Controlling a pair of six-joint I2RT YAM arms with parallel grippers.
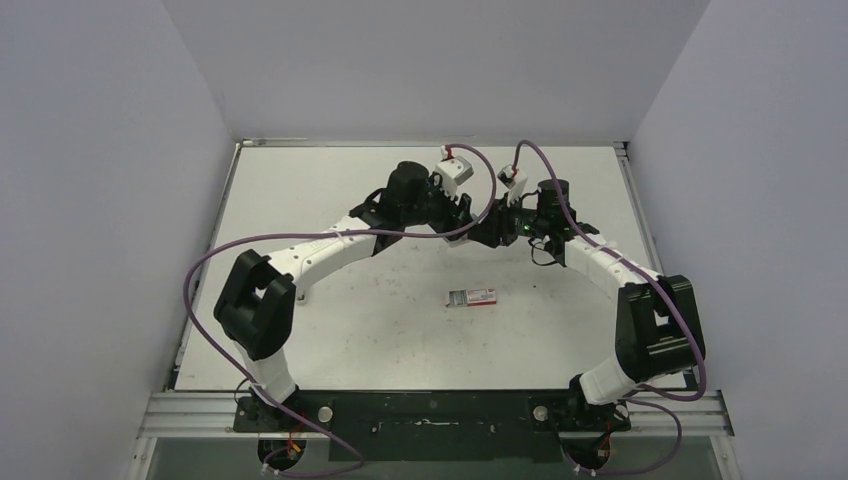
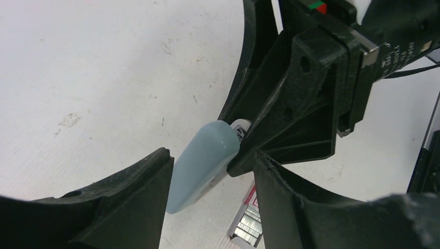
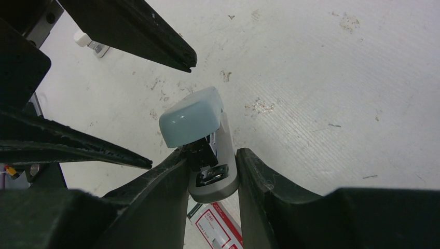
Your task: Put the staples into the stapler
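Observation:
My right gripper is shut on a pale blue and white stapler, held above the table around its black and silver end. My left gripper is beside it, open, its two fingers on either side of the stapler's pale blue body in the left wrist view, with no contact clearly visible. Below on the table lies the red and white staple box, with rows of staples showing at one end.
A small white object lies at the table's left, partly behind my left arm. The table's front and back are mostly bare. Grey walls bound the sides.

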